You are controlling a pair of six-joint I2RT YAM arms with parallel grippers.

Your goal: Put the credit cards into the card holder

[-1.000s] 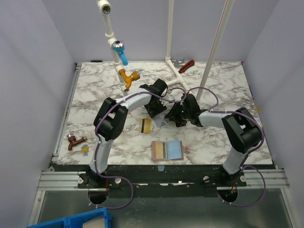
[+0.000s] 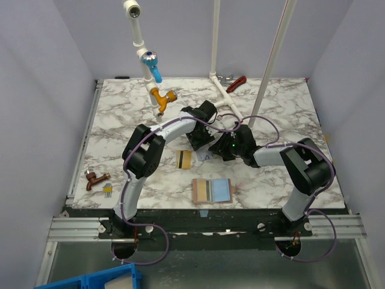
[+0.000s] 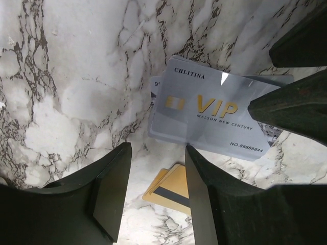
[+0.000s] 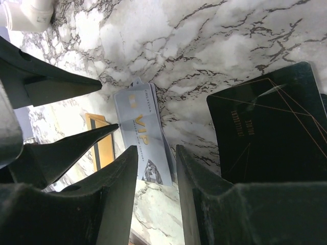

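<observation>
Stacked silver VIP cards [image 3: 214, 117] [image 4: 143, 143] lie on the marble between both grippers. My left gripper is over their lower-left edge in its wrist view, fingertips apart; whether it grips anything is unclear. My right gripper has its fingertips apart at the cards' near end, nothing visibly held between them. Gold cards [image 2: 183, 159] [image 3: 166, 191] lie left of the silver ones. The open card holder [image 2: 212, 190] at the front shows gold and blue cards. In the right wrist view, dark cards [image 4: 263, 127] lie to the right.
White pipes [image 2: 227, 96] and a red-handled tool [image 2: 236, 84] stand or lie at the back. An orange tap [image 2: 162, 99] is mounted back left; a bronze tap [image 2: 96, 180] lies front left. The table's left and right sides have free room.
Both grippers have shifted slightly in the top view around the silver cards, the left arm a little to the right. The holder and gold cards are unchanged.
</observation>
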